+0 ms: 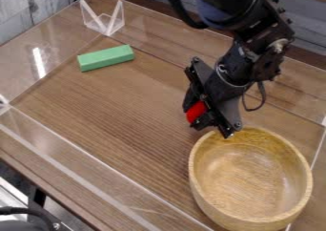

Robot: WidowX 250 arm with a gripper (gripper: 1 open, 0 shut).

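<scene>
My black gripper (211,111) is low over the wooden table, just behind the rim of a tan bowl (249,182). A small red object (195,113) is at its fingers, partly hidden by them. Whether the fingers are closed on it or resting around it I cannot tell.
A green block (105,56) lies at the upper left, with a clear plastic holder (105,17) behind it. The front left and middle of the table (102,120) are bare. Cables lie at the bottom left beyond the table edge.
</scene>
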